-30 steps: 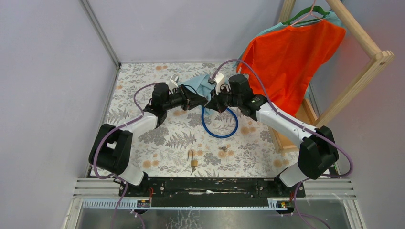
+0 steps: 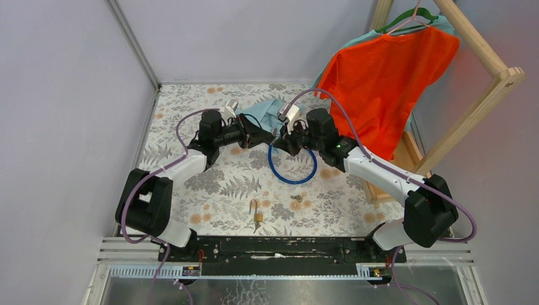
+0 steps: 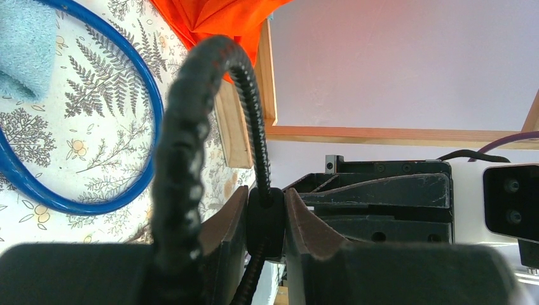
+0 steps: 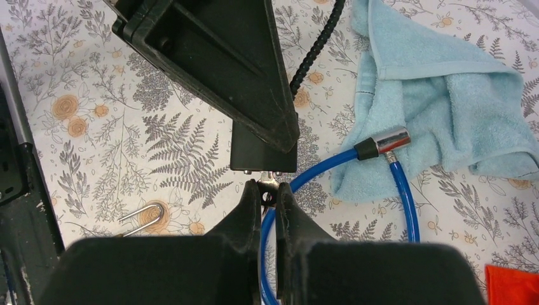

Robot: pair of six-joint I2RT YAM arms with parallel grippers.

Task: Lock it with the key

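Observation:
My two grippers meet over the mat's middle in the top view. My left gripper (image 2: 253, 138) is shut on a black lock body (image 3: 266, 222) with a braided black cable (image 3: 257, 127) looping from it. My right gripper is shut on a small silver key (image 4: 268, 179), which is at the lower face of the black lock body (image 4: 263, 159); how far in it sits is hidden. A blue cable lock (image 2: 292, 181) lies looped below, its silver head (image 4: 392, 140) on a light blue towel.
A brass padlock (image 2: 258, 218) and small keys (image 2: 297, 198) lie toward the front of the floral mat (image 2: 178, 121). A wooden rack (image 2: 470, 127) with an orange shirt (image 2: 381, 82) stands at the right. The mat's left side is fairly clear.
My right arm and its hose have shifted slightly toward the front and right, while the grippers stay together over the blue loop. The left arm has moved very little.

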